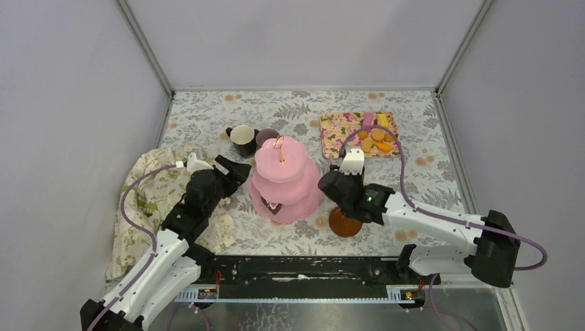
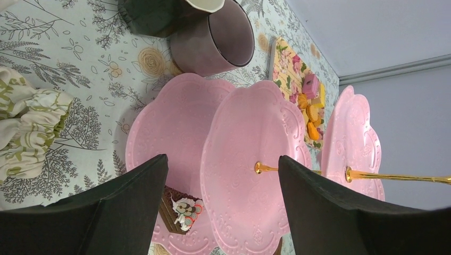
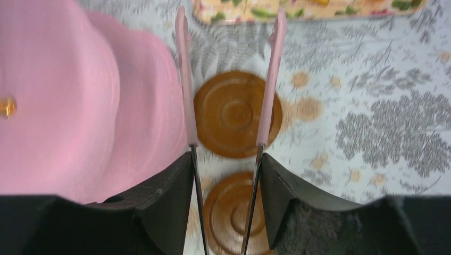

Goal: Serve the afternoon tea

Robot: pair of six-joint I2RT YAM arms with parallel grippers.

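Note:
A pink three-tier stand (image 1: 285,185) stands centre; a brown-and-white treat (image 2: 183,211) sits on its bottom tier. My left gripper hangs open left of the stand, nothing between its fingers. My right gripper holds a pair of long pink-tipped tongs over two brown coasters (image 3: 222,101), right of the stand. A floral tray (image 1: 334,127) at back right holds pink, yellow and orange pieces. A dark mug (image 1: 245,146) and mauve cup (image 1: 269,134) stand behind the stand.
A crumpled patterned cloth (image 1: 148,186) covers the left side of the table. The right edge of the table is mostly clear. Walls enclose the back and sides.

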